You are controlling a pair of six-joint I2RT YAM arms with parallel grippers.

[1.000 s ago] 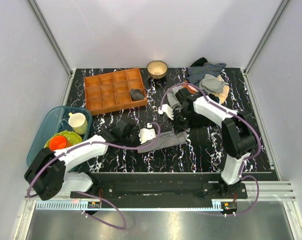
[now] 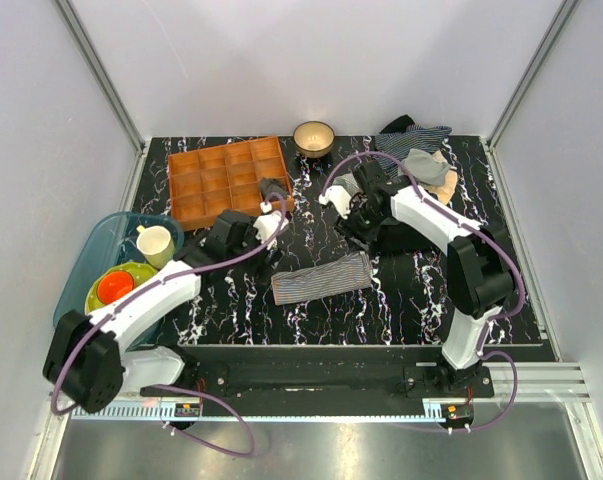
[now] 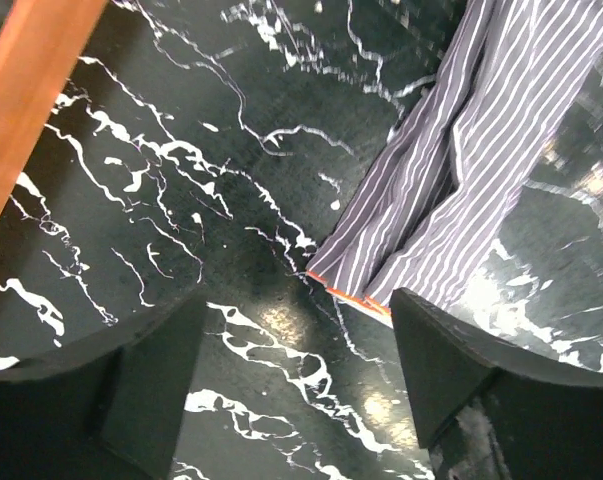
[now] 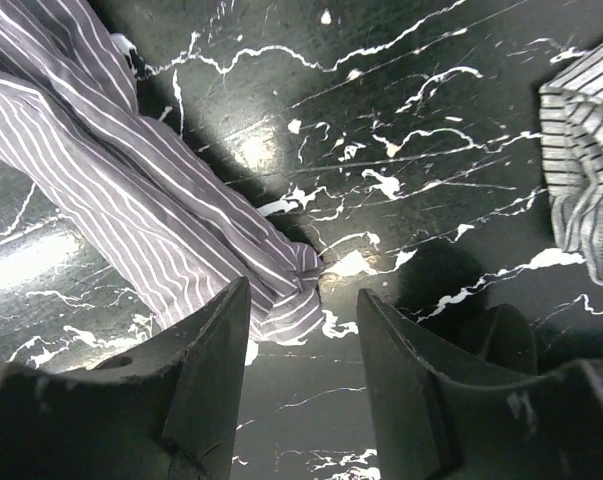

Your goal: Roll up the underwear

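Striped grey underwear [image 2: 321, 282] lies flat as a long folded strip on the black marble table, with an orange edge at its left end in the left wrist view [image 3: 461, 160]. My left gripper [image 2: 268, 258] is raised above and left of that end, its fingers apart with nothing between them [image 3: 301, 370]. My right gripper [image 2: 361, 240] hangs over the strip's right end, fingers apart and empty; in the right wrist view the strip [image 4: 151, 210] runs diagonally up-left from just beyond the fingertips.
An orange divided organizer [image 2: 206, 180] stands at back left, a bowl [image 2: 313, 138] at the back. A teal bin [image 2: 86, 265] with cups is at left. A pile of clothes [image 2: 426, 160] lies at back right. The front strip of table is mostly clear.
My left gripper has moved up and back, away from the underwear's left end, uncovering it. The right gripper has shifted slightly over the right end.
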